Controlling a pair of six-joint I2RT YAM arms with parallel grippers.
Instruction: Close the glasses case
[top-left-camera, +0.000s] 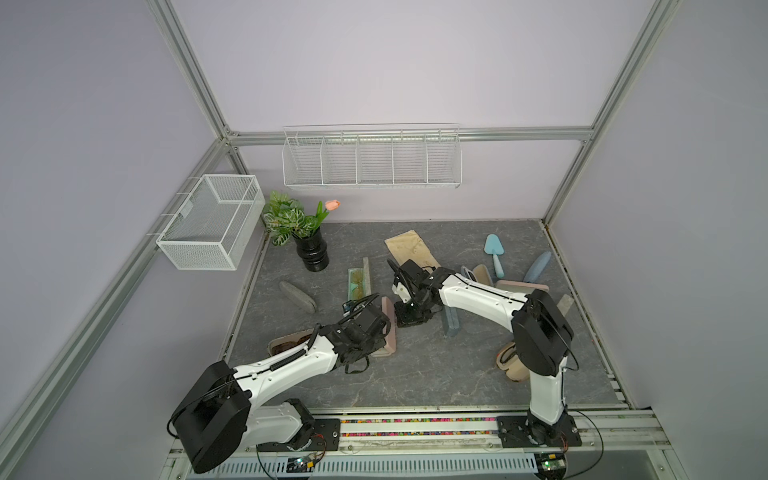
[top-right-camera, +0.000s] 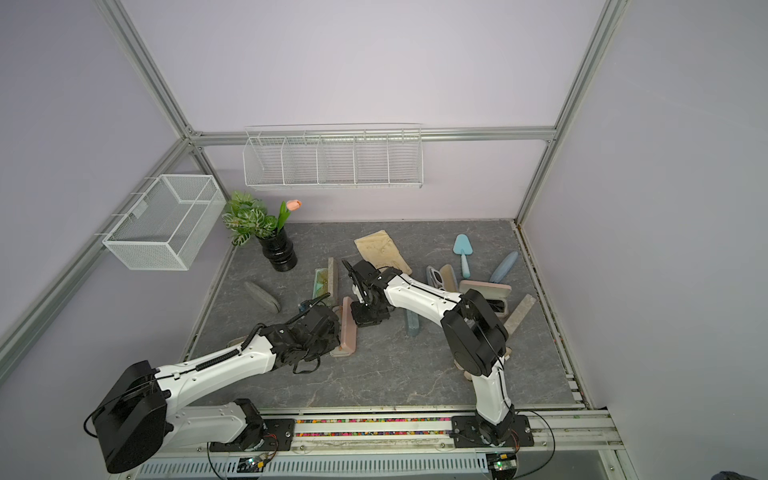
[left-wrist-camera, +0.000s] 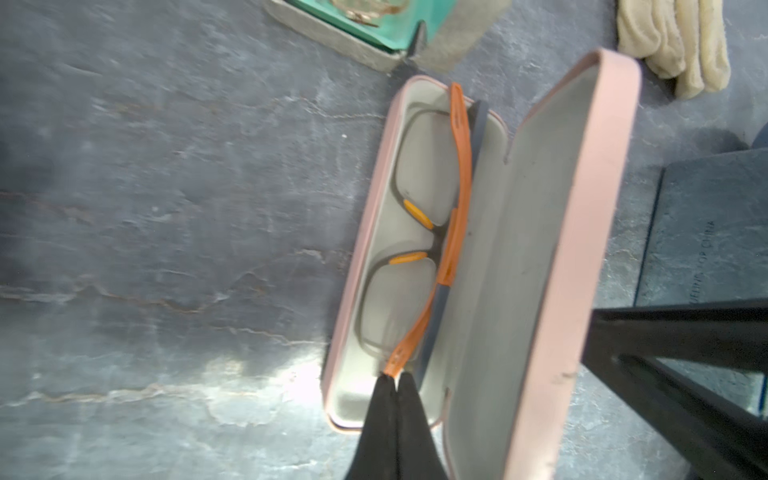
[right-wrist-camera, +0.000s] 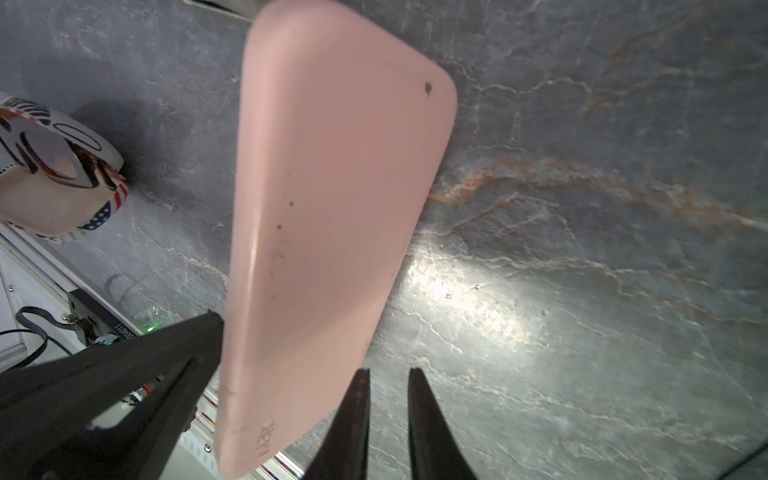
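Note:
A pink glasses case (left-wrist-camera: 342, 336) lies on the grey table with its lid (left-wrist-camera: 576, 264) standing up along the hinge side. Inside rest glasses (left-wrist-camera: 456, 216) with orange temples. My left gripper is shut over the near end of the case's base, nothing showing between its fingers; whether it touches is unclear. On the lid's other side, the lid's outer face (right-wrist-camera: 336, 200) fills much of the right wrist view. My right gripper is partly open beside the lid's lower edge, with a narrow empty gap between its fingertips.
A green-lined case (top-left-camera: 357, 286) stands open just behind. A blue-grey case (left-wrist-camera: 704, 232) lies to the right. Another open case (top-left-camera: 281, 344) is at the left, and a grey closed case (top-left-camera: 297, 297) lies behind that. Front-centre table is clear.

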